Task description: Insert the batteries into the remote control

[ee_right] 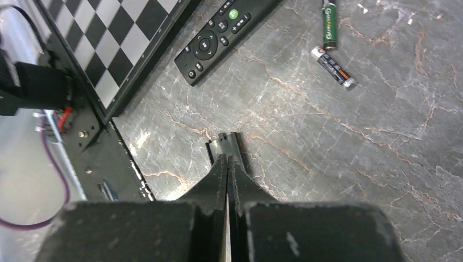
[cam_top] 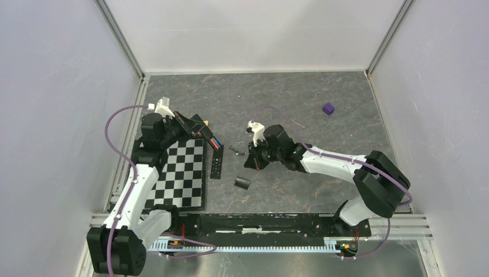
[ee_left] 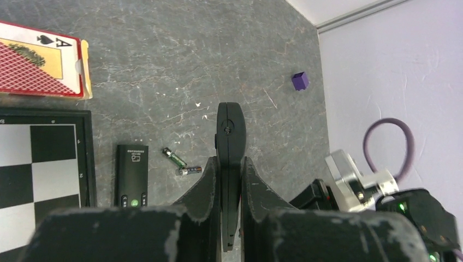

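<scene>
A black remote (ee_left: 230,164) stands edge-on in my left gripper, which is shut on it. From the top view, blue and orange stripes that look like batteries show at this remote's near end. The dark battery cover (cam_top: 242,182) lies loose on the table; the right wrist view shows the cover (ee_right: 223,145) beyond my right gripper, partly hidden by its fingertips. That gripper is shut, nothing between its fingers, raised above the table. Two loose batteries rest on the table, a green battery (ee_right: 330,26) and a black-and-orange battery (ee_right: 334,69).
A second black remote (cam_top: 217,164) lies buttons-up beside the chessboard (ee_left: 87,158). At the far left of the left wrist view is a card box (ee_left: 41,63). A small purple cube (cam_top: 328,108) sits far right. Much of the table's back and right is bare.
</scene>
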